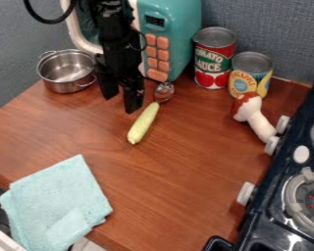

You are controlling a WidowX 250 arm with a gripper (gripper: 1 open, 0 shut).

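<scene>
My black gripper [121, 90] hangs at the back left of the wooden table, between a steel pot [67, 73] and a teal toy microwave [165, 34]. Its dark fingers point down and look apart, with nothing visible between them. A metal spoon with a thick pale yellow handle [144, 123] lies below and right of the gripper. A light blue cloth [55, 201] lies at the front left.
A red tomato can [214, 59] and a second can [250, 75] stand at the back right. A toy mushroom with a reddish-brown cap and a white stem [253, 118] lies beside the black stove [290, 225]. The table's middle is clear except for the pale yellow handle of the metal spoon.
</scene>
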